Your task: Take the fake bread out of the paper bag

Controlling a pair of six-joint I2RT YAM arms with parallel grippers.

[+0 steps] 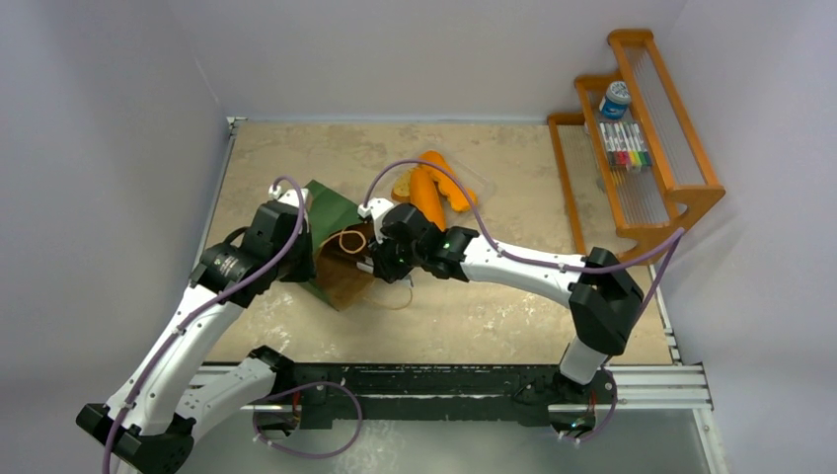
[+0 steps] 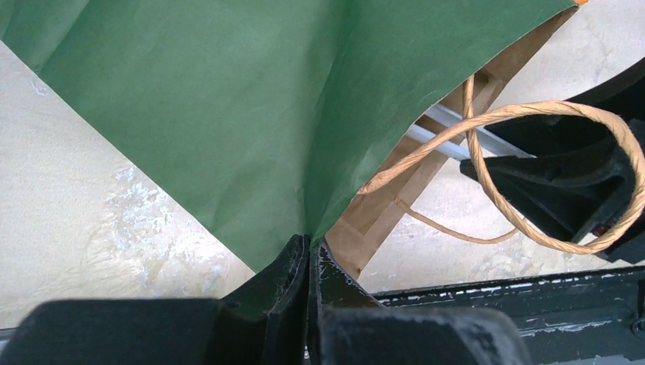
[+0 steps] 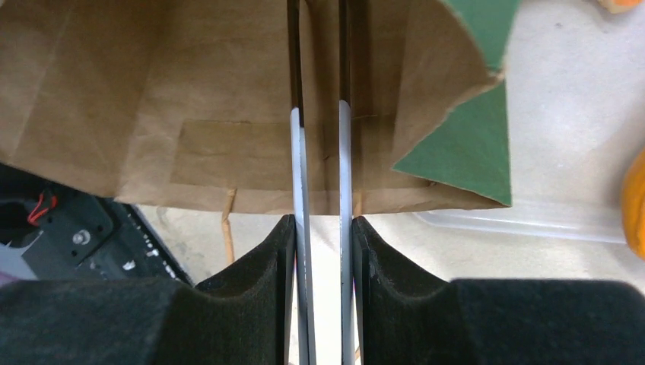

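Note:
The green paper bag (image 1: 331,205) lies on its side with its brown inside open toward my right gripper. My left gripper is shut at the edge of the green paper (image 2: 228,129); whether paper is between its tips is hard to see. My right gripper reaches into the bag's brown interior (image 3: 213,91) with the tongs it holds, their long arms part open with a narrow gap. I see no bread inside the visible part of the bag. A twisted handle (image 2: 578,106) loops over the right gripper in the left wrist view.
Orange bread pieces (image 1: 426,193) and a yellow one lie on a clear tray behind the right gripper. A wooden rack (image 1: 696,197) with markers and a jar stands at the right. The front and left of the table are mostly clear.

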